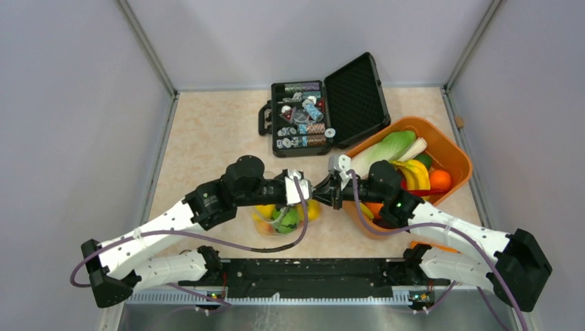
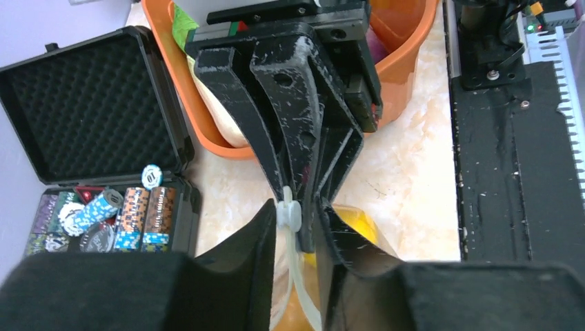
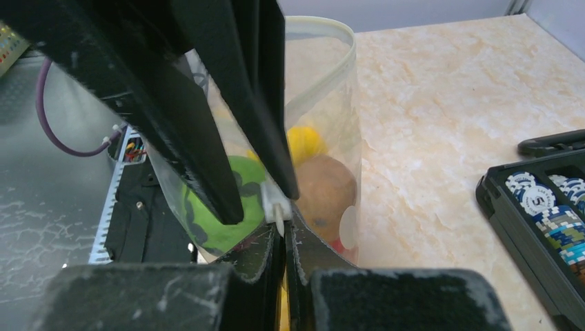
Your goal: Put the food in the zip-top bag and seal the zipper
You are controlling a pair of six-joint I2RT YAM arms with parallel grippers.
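The clear zip top bag (image 3: pixel 348 124) stands upright with its mouth partly open. Through its wall show a green patterned food item (image 3: pixel 224 207), a brown one (image 3: pixel 328 193) and yellow food (image 3: pixel 307 141). A white zipper slider (image 2: pixel 289 215) sits at one end of the zipper track, the pale strips (image 2: pixel 296 276) parting from it. My left gripper is part open, its fingers on either side of the slider. My right gripper is shut on the thin bag edge right beside the slider, its tips close to the left gripper's fingers.
An orange bin (image 1: pixel 459 162) of play food stands on the right, partly under the right arm. Behind the grippers lies an open black case (image 1: pixel 300 117) with poker chips. The table's far left side is clear.
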